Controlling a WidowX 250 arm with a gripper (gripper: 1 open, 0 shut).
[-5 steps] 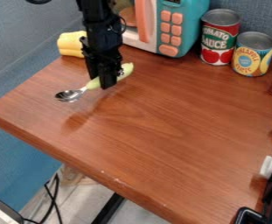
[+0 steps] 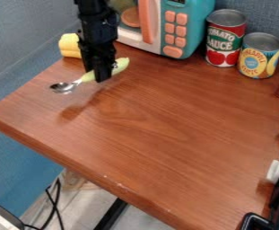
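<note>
The black gripper [image 2: 102, 65] is at the upper left of the table [image 2: 153, 135], over a spoon [image 2: 65, 86] with a pale yellow handle and silver bowl. The handle runs up to the right behind and past the fingertips; whether the fingers are closed on it, I cannot tell.
A teal toy microwave [image 2: 178, 22] stands at the back, with a tomato can [image 2: 224, 40] and a yellow-labelled can [image 2: 259, 58] to its right. A yellow object [image 2: 70, 45] sits at the left back. A black appliance [image 2: 271, 202] is at the right front. The middle is clear.
The gripper and spoon have shifted slightly left and up in the view, toward the back of the table.
</note>
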